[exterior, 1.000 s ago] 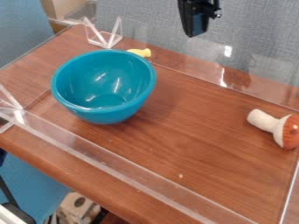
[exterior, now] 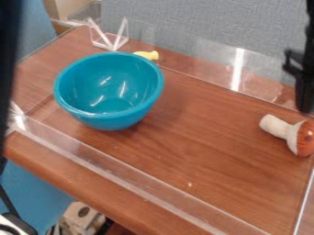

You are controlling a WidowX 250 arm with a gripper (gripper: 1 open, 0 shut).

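My gripper point(exterior: 296, 73) is a blurred dark shape at the upper right edge, partly out of frame, above a toy mushroom point(exterior: 288, 134) with pale stem and orange cap lying on its side on the wooden table. Its fingers are too blurred to show their state. A teal bowl point(exterior: 108, 89) sits empty at the left.
A small yellow object point(exterior: 146, 54) lies behind the bowl, near a white wire-like piece point(exterior: 108, 39). Clear low walls edge the table point(exterior: 185, 174), whose middle and front are free. A grey textured wall stands at the back.
My gripper has moved from the upper middle to the right and down, towards the side where the mushroom lies. The bowl and mushroom have not moved.
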